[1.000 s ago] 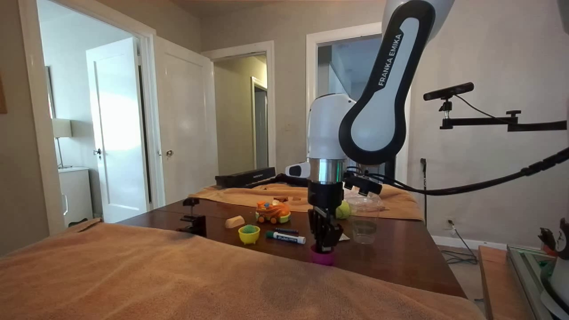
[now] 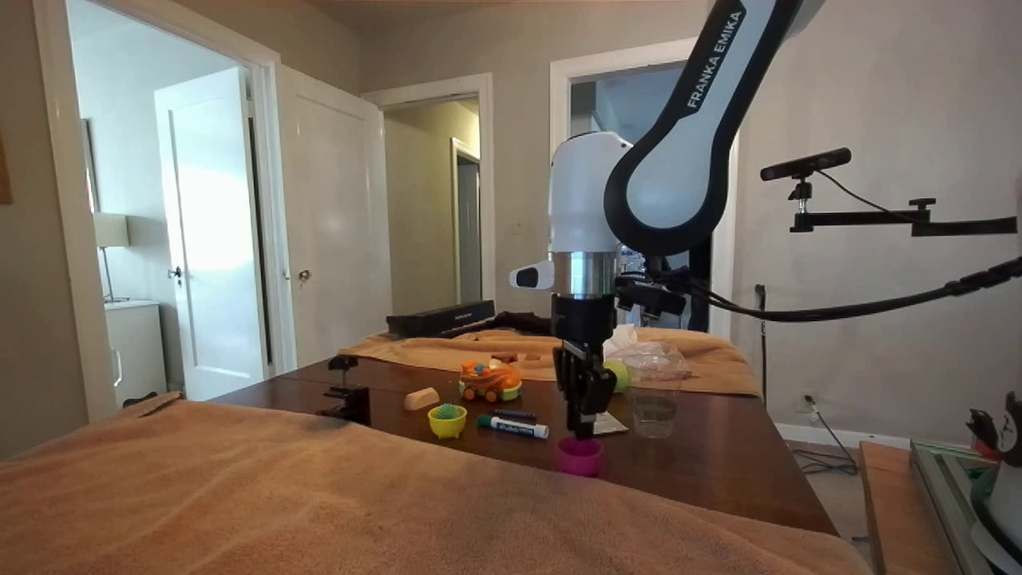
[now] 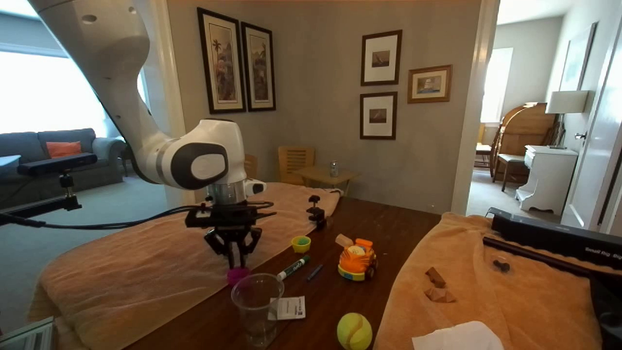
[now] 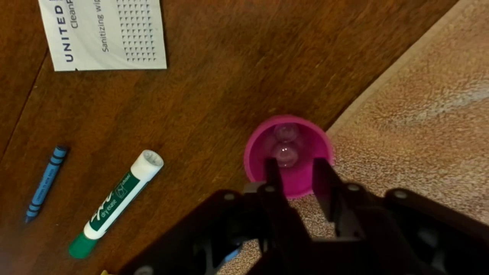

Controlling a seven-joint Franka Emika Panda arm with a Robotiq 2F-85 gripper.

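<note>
A small magenta cup stands on the dark table beside the edge of the orange towel. In the wrist view, two clear, round, shiny shapes lie inside this cup; what they are I cannot tell. Just above the cup is my gripper, pointing straight down. Its two black fingers stand part open, with a gap and nothing held between them. From the wrist, the fingertips overlap the near part of the cup.
A green-and-white marker, a blue crayon and a wipe packet lie nearby. A clear plastic cup stands close to the magenta one. Farther off are a yellow cup, an orange toy car and a tennis ball.
My gripper has risen from down at the magenta cup to just above it. The cup remains in about the same place on the table.
</note>
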